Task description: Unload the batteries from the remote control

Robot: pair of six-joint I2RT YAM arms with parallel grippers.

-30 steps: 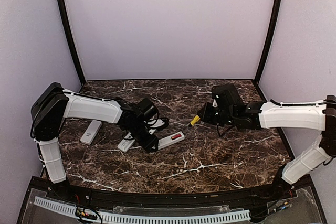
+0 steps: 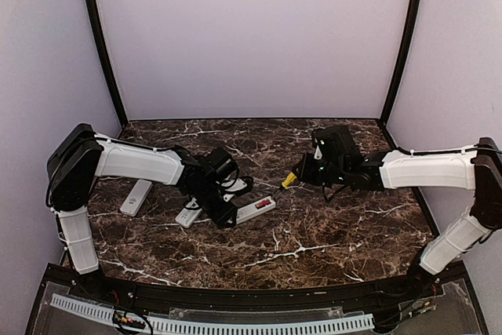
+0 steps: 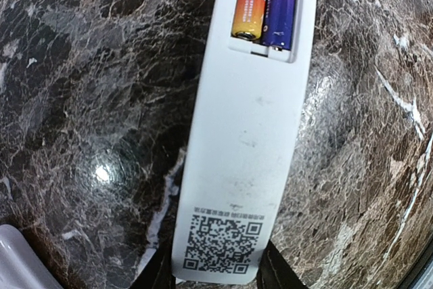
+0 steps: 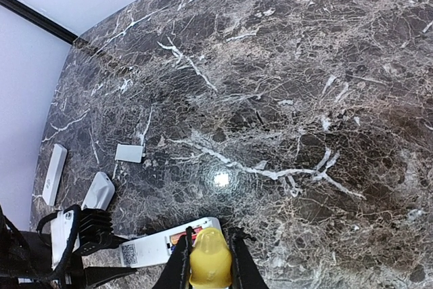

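A white remote control (image 3: pixel 243 120) lies back side up with its battery bay uncovered. In the left wrist view two batteries show side by side in the bay, a red-orange battery (image 3: pixel 251 1) and a purple battery (image 3: pixel 279 8). My left gripper is shut on the remote's end with the printed code. Held in my shut right gripper is a tool with a yellow handle (image 4: pixel 210 260). In the top view the tool (image 2: pixel 289 179) slants down toward the remote's battery end; whether its dark tip touches anything cannot be told.
Two more white remotes lie at the left, one at the far left (image 2: pixel 136 197) and one partly under the left arm (image 2: pixel 188 213). A small white cover (image 4: pixel 129 153) lies behind the remote. The marble tabletop at the front and right is clear.
My right gripper has shifted slightly left with the yellow tool, bringing its tip closer to the battery end. The left arm and the remote have stayed still.
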